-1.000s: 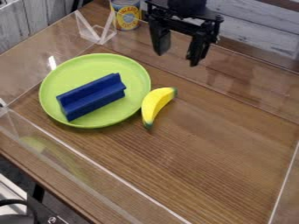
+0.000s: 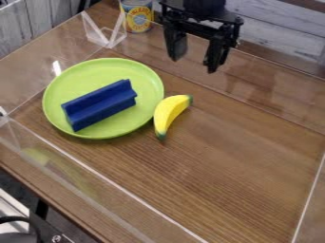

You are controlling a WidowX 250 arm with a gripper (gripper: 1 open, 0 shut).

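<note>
My black gripper (image 2: pixel 199 47) hangs at the top centre, open, with its two dark fingers apart and nothing visible between them. It is above the back of the wooden table, apart from the objects below it. A green plate (image 2: pixel 136 73) lies on the left with a blue block (image 2: pixel 99 103) on it. A yellow banana (image 2: pixel 172 115) lies on the table just right of the plate.
A can (image 2: pixel 137 16) stands at the back left, near a clear plastic item. A pale wall edges the back of the wooden table (image 2: pixel 229 171). The right and front of the table are clear.
</note>
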